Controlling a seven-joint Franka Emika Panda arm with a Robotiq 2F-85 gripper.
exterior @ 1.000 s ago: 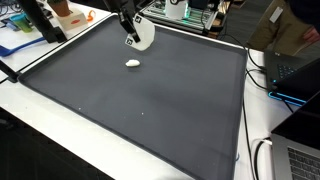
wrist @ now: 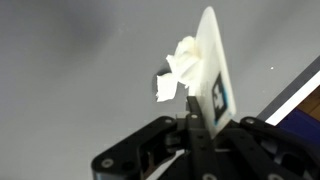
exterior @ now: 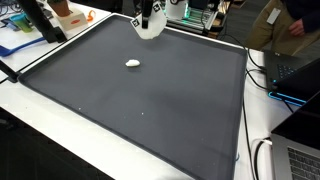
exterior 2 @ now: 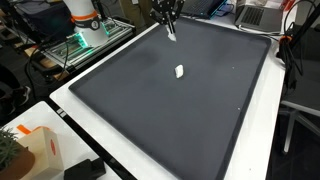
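Note:
A flat white piece, perhaps paper or cloth (wrist: 209, 60), stands up from my gripper in the wrist view, gripped between the fingers. Exterior view 1 has this white piece (exterior: 150, 28) hanging below the gripper (exterior: 152, 12), at the far side of the grey mat. A second, smaller crumpled white piece (exterior: 132, 63) lies on the mat, nearer the camera and to the left. In exterior view 2 the crumpled piece (exterior 2: 179, 71) rests apart from the held white piece (exterior 2: 171, 36). The held piece partly overlaps it in the wrist view.
The grey mat (exterior: 160, 110) is otherwise bare, with wide free room in its middle and near part. Laptops (exterior: 290, 140) and cables stand off to the right. Small items and a brown container (exterior: 68, 17) sit at the far left.
The gripper has carried its white piece away from the camera and slightly right, away from the crumpled piece. That crumpled piece has stayed in place on the mat.

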